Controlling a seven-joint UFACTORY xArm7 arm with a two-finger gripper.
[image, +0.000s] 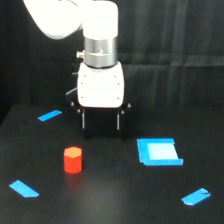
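A red block with a flat-sided outline sits on the black table at left of centre. The white gripper hangs behind it, higher up and a bit to the right. Its two thin dark fingers point down and stand apart, with only dark background between them. The gripper does not touch the block.
A white square edged with blue tape lies to the right. Short blue tape strips mark the table at the front left, front right and back left. The table between them is otherwise bare, and a dark curtain hangs behind.
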